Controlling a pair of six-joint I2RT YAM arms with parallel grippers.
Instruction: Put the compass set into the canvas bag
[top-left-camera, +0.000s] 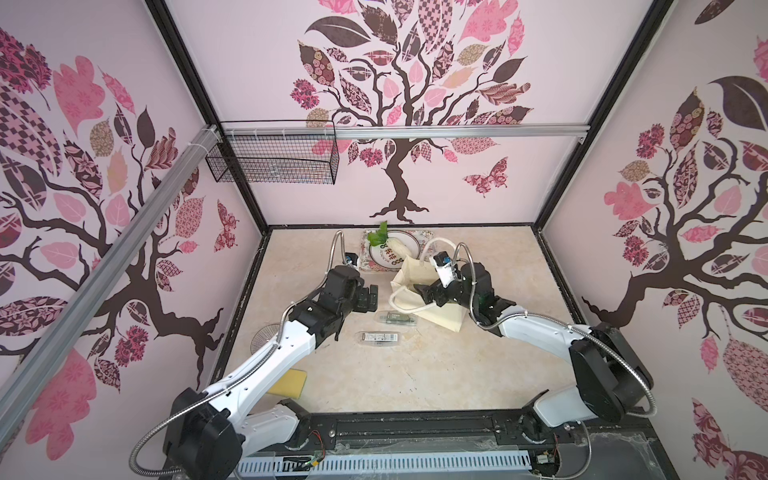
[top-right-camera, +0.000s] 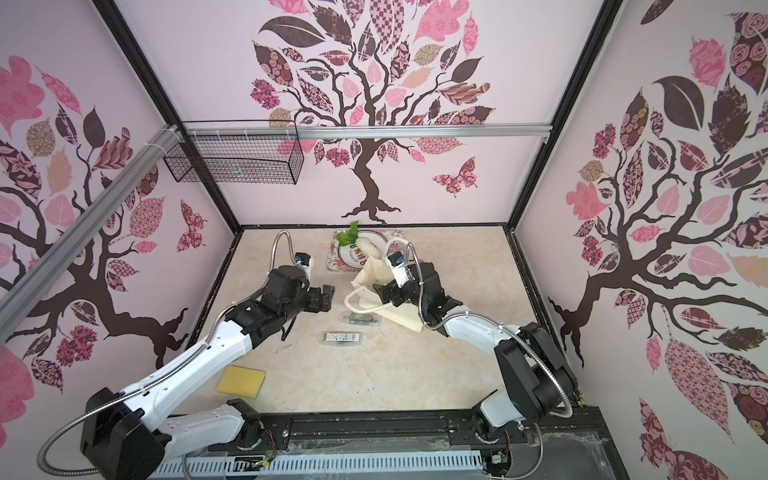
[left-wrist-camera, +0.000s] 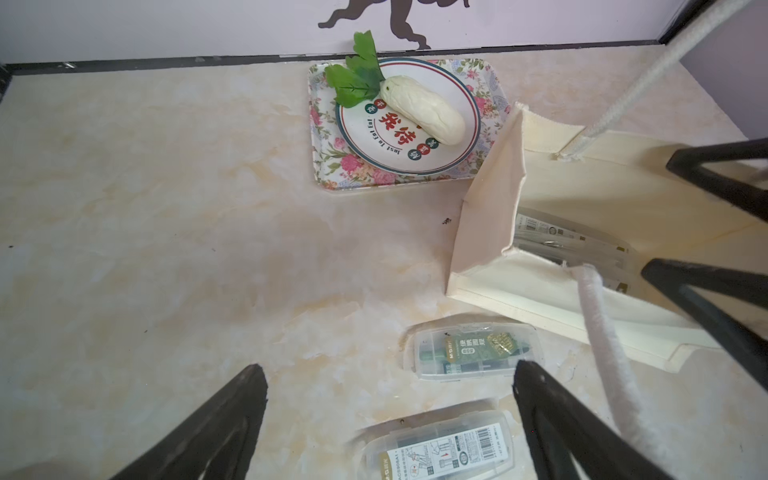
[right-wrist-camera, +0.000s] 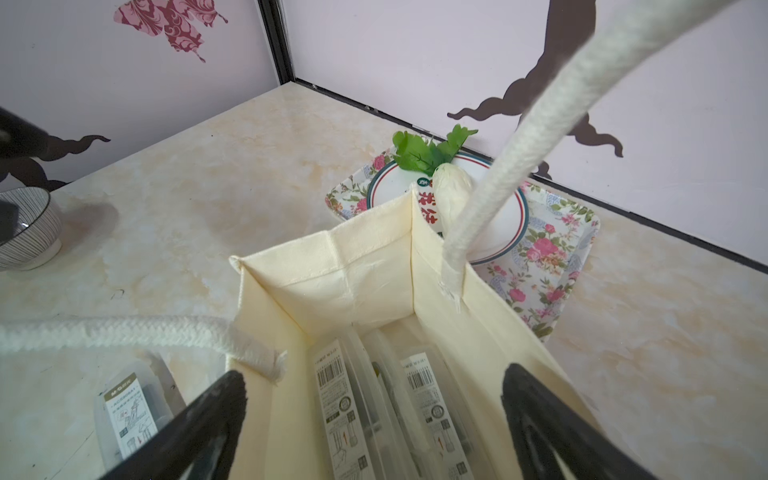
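Observation:
Inside the cream canvas bag (right-wrist-camera: 328, 268) lie clear compass set cases (right-wrist-camera: 344, 408) with white labels. Two more cases lie on the table in front of the bag: one with a green insert (left-wrist-camera: 477, 350), the other with a white label (left-wrist-camera: 448, 452). My right gripper is open over the mouth of the bag, nothing visibly held between its fingers. To the left of the bag, above the table, my left gripper stands open and empty; the two table cases show beyond and between its fingers.
White rope handles (right-wrist-camera: 512, 152) arch up around my right gripper. Behind the bag a floral tray (left-wrist-camera: 328, 160) bears a plate with a toy vegetable. A striped bowl (right-wrist-camera: 36, 232) and a yellow sponge (top-right-camera: 241, 381) are at the left. The table's front middle is clear.

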